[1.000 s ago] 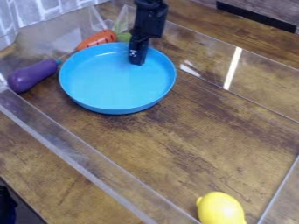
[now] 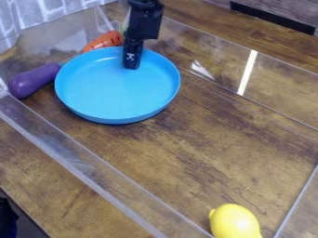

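A blue round tray [image 2: 114, 93] lies in the upper left of the table, with my black gripper [image 2: 132, 58] lowered at its back rim, apparently touching it; whether the fingers are open or shut is hard to see. An orange carrot [image 2: 102, 41] lies just behind the tray, partly hidden. A purple eggplant [image 2: 35, 80] lies left of the tray. A yellow lemon [image 2: 233, 221] sits at the front right.
Clear plastic walls [image 2: 87, 173] border the wooden surface [image 2: 211, 139]. The middle and right of the surface are otherwise clear. A tiled wall stands at the back left.
My gripper and the blue tray have moved a little to the left, with the tray also slightly toward the front.
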